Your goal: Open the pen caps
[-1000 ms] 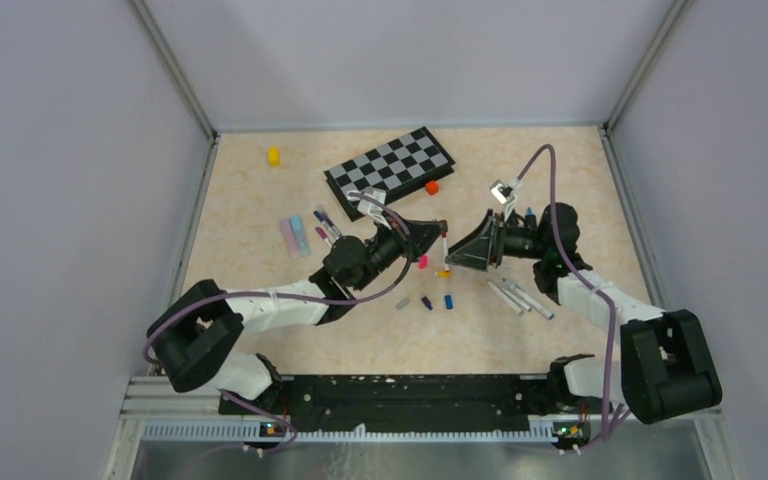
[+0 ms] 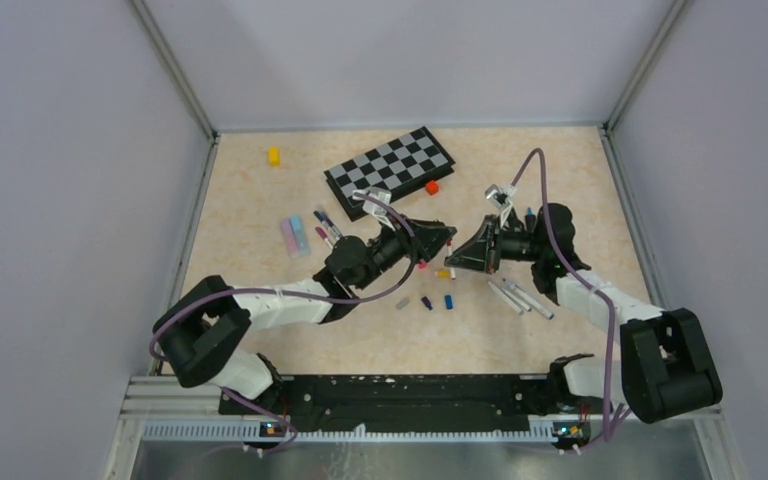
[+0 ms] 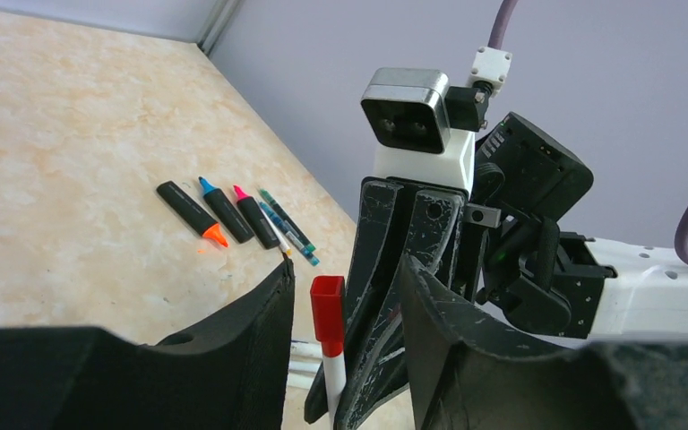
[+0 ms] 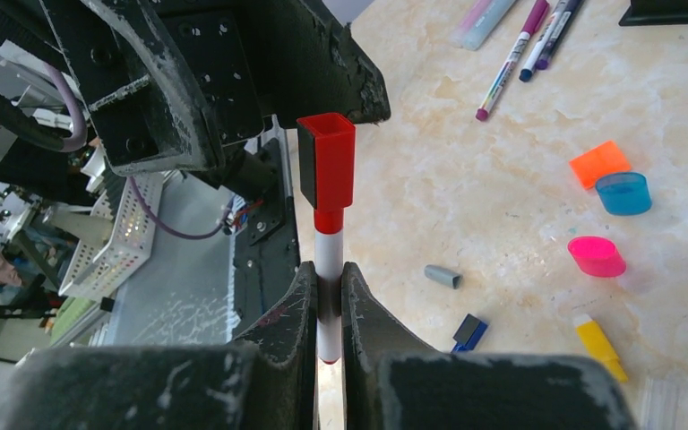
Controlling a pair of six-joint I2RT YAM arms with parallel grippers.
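Note:
A white pen with a red cap stands upright where the two arms meet in the top view. My right gripper is shut on its white body [image 4: 329, 255]. The red cap [image 3: 329, 309] tops the pen, with a square, hollow-looking end. My left gripper is open, with the cap in the gap between its fingers and free space on both sides. In the right wrist view, a dark left finger [image 4: 305, 67] is seen behind and above the cap.
Loose caps lie below: orange [image 4: 600, 165], teal [image 4: 623, 193], pink [image 4: 597, 256], yellow [image 4: 601, 348] and grey [image 4: 442, 276]. Several white pens [image 2: 521, 299] rest at right, and uncapped markers [image 3: 188, 209] lie farther back. A checkered board [image 2: 390, 168] stands at the rear.
The left gripper has shifted slightly right and now stands open around the cap. My right gripper, wider a second ago, has shut on the pen's body. The pen sits a little lower and further right.

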